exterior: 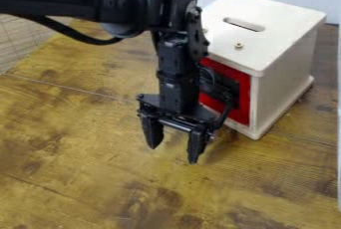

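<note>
My black gripper (173, 143) hangs low over the wooden surface, fingers pointing down and spread apart, with nothing between them. It is in front of a white wooden box (280, 89) that has a slot in its top and a small knob. The box's red front panel (234, 100) is partly hidden behind my arm and wrist.
The wooden tabletop (94, 173) is bare to the left and in front. A pale woven or tiled area (27, 44) lies at the back left, and a white wall stands behind the box.
</note>
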